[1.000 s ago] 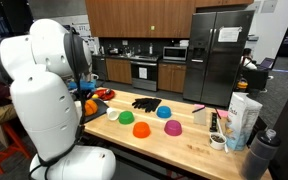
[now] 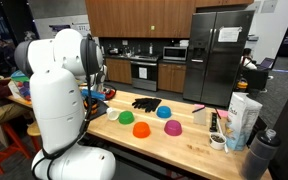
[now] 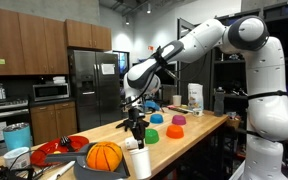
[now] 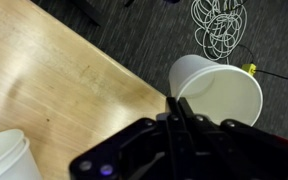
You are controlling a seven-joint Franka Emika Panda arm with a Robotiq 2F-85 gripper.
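Observation:
A white cup [image 4: 220, 98] is pinched at its rim by my gripper, which is shut on it. In the wrist view the cup's open mouth shows, and it hangs over the table's edge with dark floor behind. Exterior view 2 has the held cup [image 3: 141, 164] just beneath my gripper [image 3: 137, 132]. Another white cup [image 4: 8, 160] stands on the wooden table at the lower left of the wrist view. In exterior view 1 that standing cup [image 2: 113, 114] is left of the green bowl [image 2: 126, 117].
An orange ball [image 3: 105, 156] lies near the held cup. Orange [image 2: 141, 130], blue [image 2: 164, 112] and pink [image 2: 173, 128] bowls are spread over the table [image 2: 184, 155]. A dark canister [image 2: 260, 154] stands at the right. White cable [image 4: 222, 25] lies coiled on the floor.
In exterior view 1 my arm's far end has swung to the right, coming nearer the standing cup. The bowls and standing cup have not moved.

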